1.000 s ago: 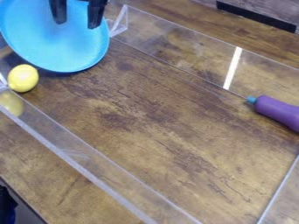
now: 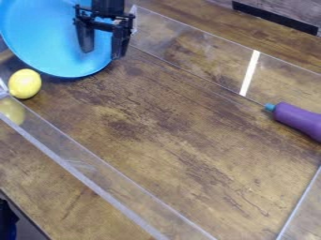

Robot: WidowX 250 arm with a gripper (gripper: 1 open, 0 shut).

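Observation:
The black gripper [image 2: 103, 37] is low over the blue plate [image 2: 44, 45] at the top left, its fingers open, one over the plate and one near its right rim. Whether it touches the plate is unclear. A yellow lemon-like object [image 2: 25, 83] lies just below the plate on the left. A purple eggplant-like object [image 2: 296, 120] with a green tip lies at the right edge.
Clear plastic walls [image 2: 94, 178] border the wooden surface [image 2: 163, 141] on several sides. The middle of the surface is bare. A white strip [image 2: 250, 72] shows at the upper right.
The gripper has come down from the top edge onto the plate's area and slightly right. The lemon and eggplant look unmoved.

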